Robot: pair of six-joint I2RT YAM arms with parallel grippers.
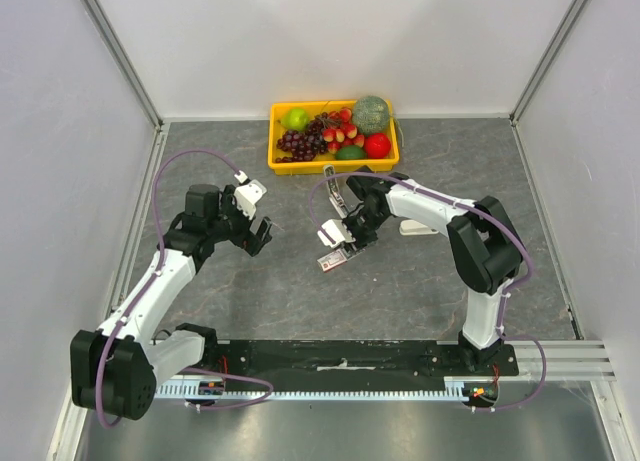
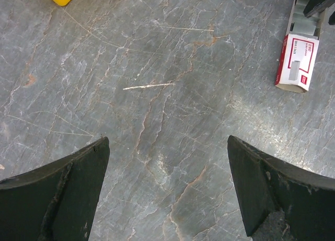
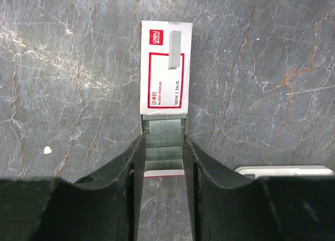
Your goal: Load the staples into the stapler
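The white and red staple box (image 3: 166, 79), with a strip of staples (image 3: 175, 48) on its top, lies open on the grey table, its tray of staples (image 3: 164, 134) exposed. My right gripper is over that tray, fingertips apart; the staples in the tray can be seen between them. A long silvery object, probably the stapler (image 1: 336, 189), lies behind the box, partly hidden by the right arm. My left gripper (image 1: 260, 233) stands open and empty to the left of the box; its fingers are wide apart in the left wrist view.
A yellow basket (image 1: 280, 166) of fruit stands at the back. A white object (image 1: 418, 227) lies right of the box, partly under the right arm. The left and front table surface (image 1: 280, 301) is clear.
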